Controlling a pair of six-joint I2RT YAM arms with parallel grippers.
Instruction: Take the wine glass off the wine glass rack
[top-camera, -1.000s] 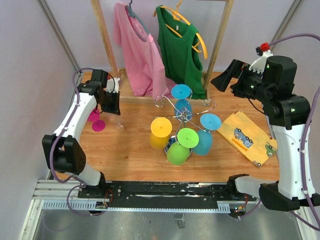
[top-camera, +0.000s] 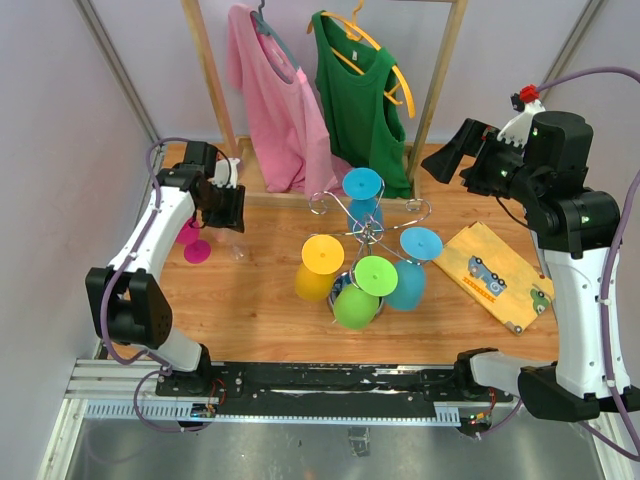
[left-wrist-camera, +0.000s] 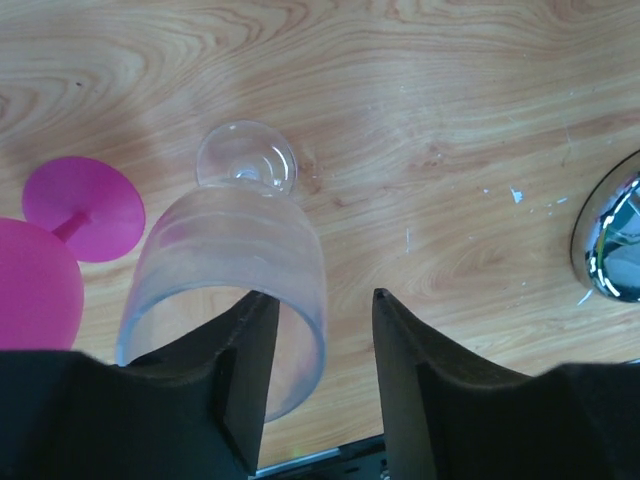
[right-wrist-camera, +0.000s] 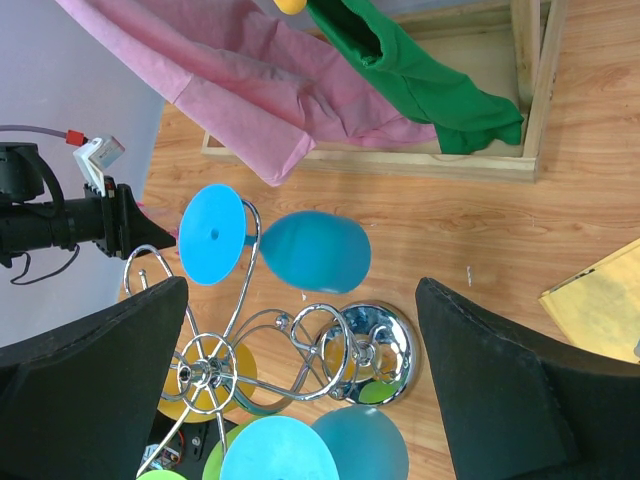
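A clear wine glass (left-wrist-camera: 235, 235) stands on the wooden table beside a pink glass, its round foot visible beyond the bowl in the left wrist view. My left gripper is open at the rim; one finger (left-wrist-camera: 245, 345) reaches inside the bowl, the other is outside and apart from the wall. The chrome wine glass rack (top-camera: 370, 235) in the top view carries blue, yellow and green glasses hanging foot up. High on the right, my right gripper (top-camera: 455, 155) is open and empty, away from the rack.
Left of the clear glass is the pink glass (left-wrist-camera: 85, 210), close by. A rail with pink (top-camera: 280, 100) and green (top-camera: 360, 110) tops stands behind. A yellow cloth book (top-camera: 495, 275) lies at right. Bare table separates the clear glass from the rack.
My left gripper's fingers are wider apart at the clear glass's rim than they were. The glass has kept nearly the same place. My right arm has not visibly moved.
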